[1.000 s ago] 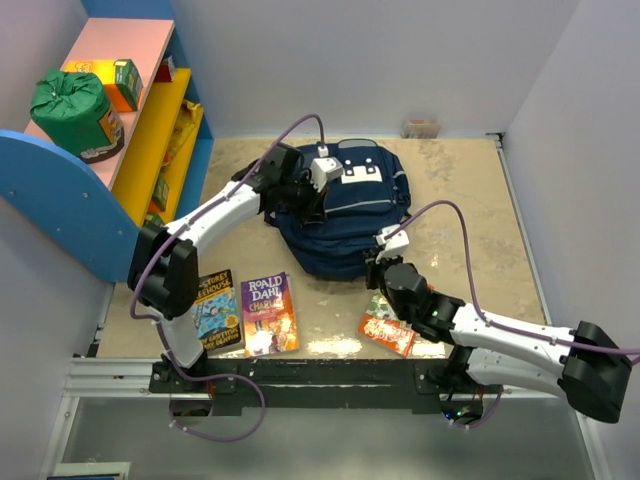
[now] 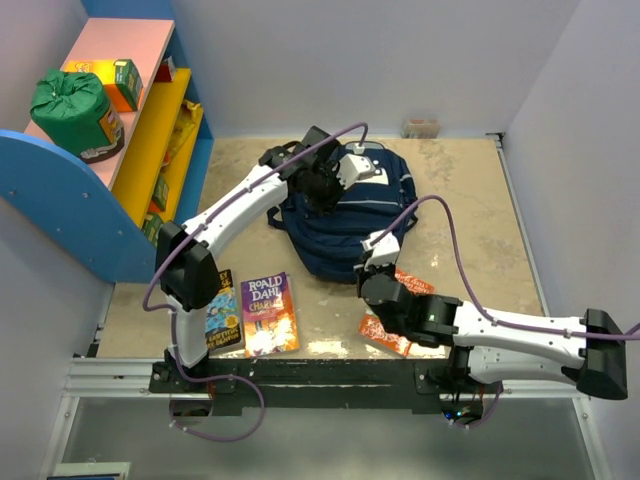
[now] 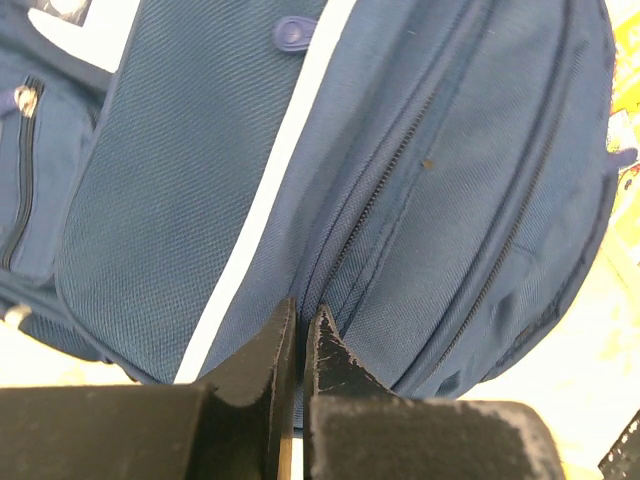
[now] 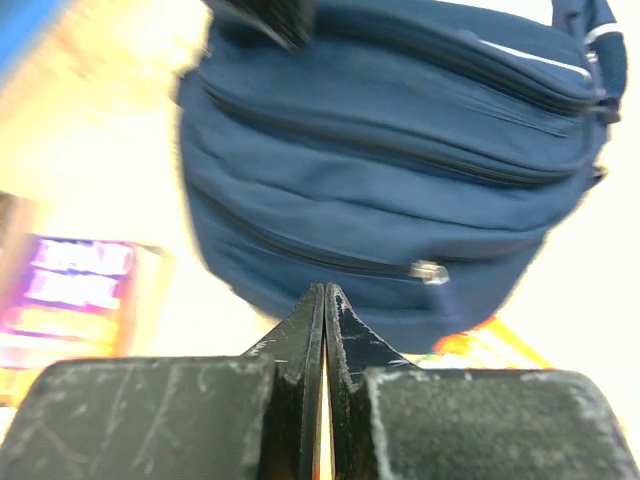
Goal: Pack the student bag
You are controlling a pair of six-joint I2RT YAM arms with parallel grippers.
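A navy backpack [image 2: 330, 240] lies in the middle of the table, its zips showing in both wrist views. My left gripper is over its upper part, shut on navy fabric beside a zipper and a white strip. My right gripper is shut, nothing visible between its fingers, at the bag's lower front edge, near a zipper pull [image 4: 428, 271]. A Roald Dahl book [image 2: 269, 315] and a blue book [image 2: 222, 310] lie front left; an orange book [image 2: 385, 336] lies partly under my right arm.
A shelf unit [image 2: 150, 140] with boxes and a green sack [image 2: 78, 115] stands at the back left. Bare table [image 2: 470, 210] is at the right. Walls bound the back and right.
My left gripper has moved right and up across the backpack over the last second. My right gripper has shifted slightly left and down toward the front edge.
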